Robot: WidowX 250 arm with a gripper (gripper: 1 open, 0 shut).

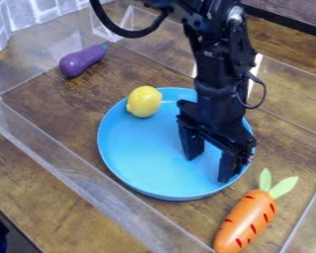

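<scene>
My black gripper (213,148) reaches down into the blue plate (141,163), its fingers low over the right half, open with nothing seen between them. A yellow lemon-like object (143,101) rests on the plate's back left, left of my gripper. An orange carrot (247,219) with green leaves lies at the front right, outside the plate.
A purple eggplant (84,57) lies on the wooden surface (62,104) at the back left. Clear strips run along the front left and the right side. Bare wood is visible right of the plate.
</scene>
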